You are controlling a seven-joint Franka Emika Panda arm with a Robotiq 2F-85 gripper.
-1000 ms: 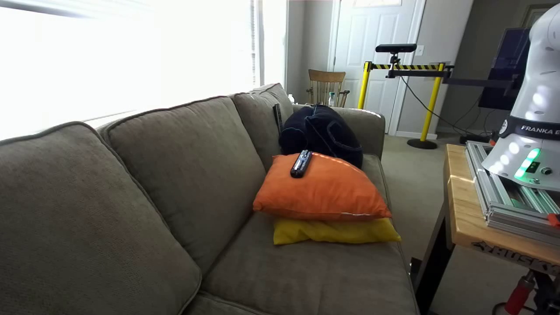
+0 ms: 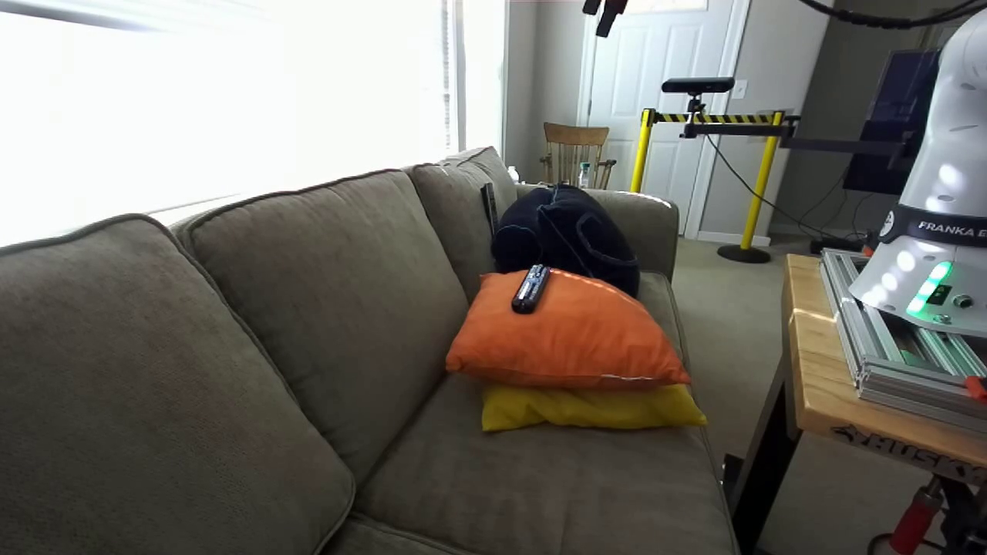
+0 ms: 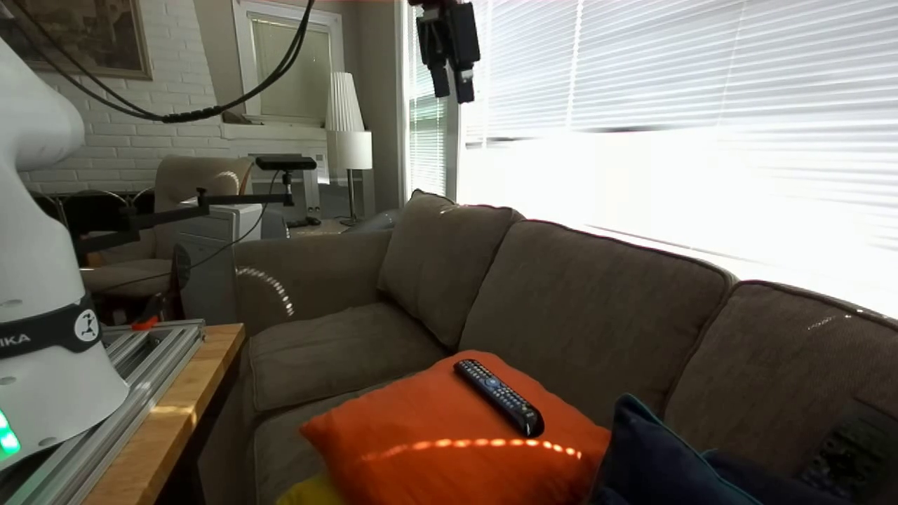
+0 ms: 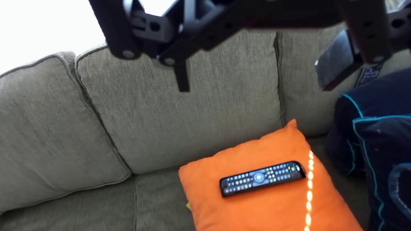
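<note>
A black remote [image 2: 531, 288] lies on top of an orange pillow [image 2: 564, 338], which rests on a yellow pillow [image 2: 592, 408] on the couch. In the wrist view the remote [image 4: 263, 178] shows its buttons facing up, slanting slightly across the orange pillow [image 4: 250, 211]. My gripper [image 3: 452, 90] hangs high above the couch, well clear of the remote [image 3: 500, 397]. Its fingers are wide apart in the wrist view, where the gripper stands open with only couch back behind the gap. Just the fingertips show at the top of exterior view 1.
Dark blue pillows [image 2: 578, 231] sit beyond the orange one. A second dark remote [image 2: 490, 206] leans against the couch back [image 2: 324, 268] beside them. My base stands on a wooden table [image 2: 810, 370] along the couch's front. The near seat is bare.
My gripper's fingertips have come into sight at the top edge of exterior view 1, and a cable now shows at upper right. The remote and pillows have stayed put.
</note>
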